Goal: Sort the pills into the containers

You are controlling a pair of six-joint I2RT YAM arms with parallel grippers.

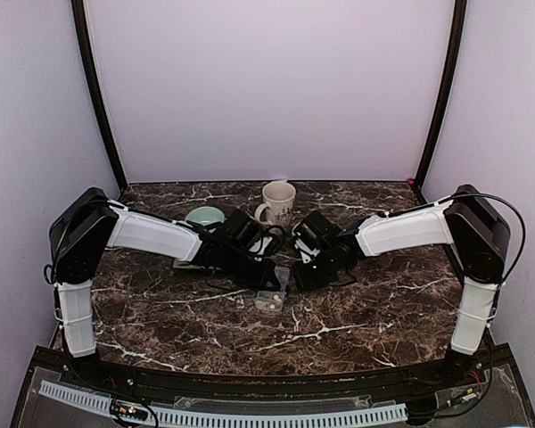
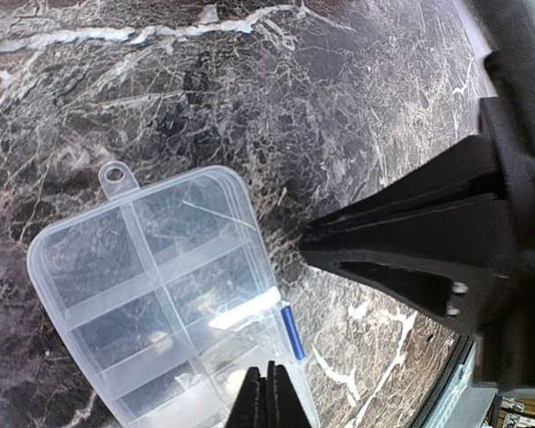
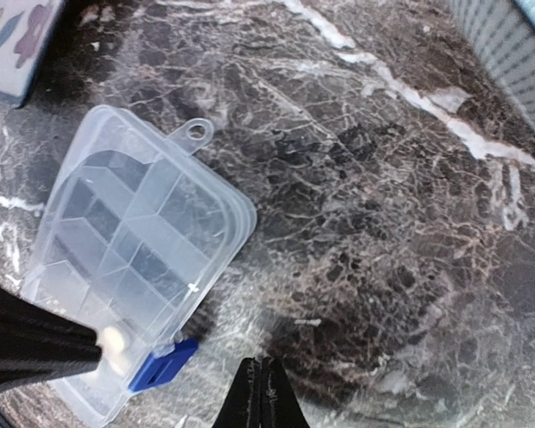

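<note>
A clear plastic pill box [image 2: 183, 294] with several compartments lies on the marble table, its lid apparently down and its blue latch [image 2: 292, 333] on one long side. Through the plastic, pale pills [image 3: 114, 339] show toward one end of the box [image 3: 129, 241]. My left gripper is shut over the box, nothing visible between its fingers. On the latch side, my right gripper is shut and empty above the bare table. In the top view the arms partly cover the box [image 1: 270, 300], and contact with it cannot be judged.
A white mug [image 1: 278, 201] stands behind the grippers. A pale green bowl [image 1: 205, 216] sits behind the left arm, and a flat patterned object [image 3: 13, 45] lies near the box. The front of the table [image 1: 374, 330] is clear.
</note>
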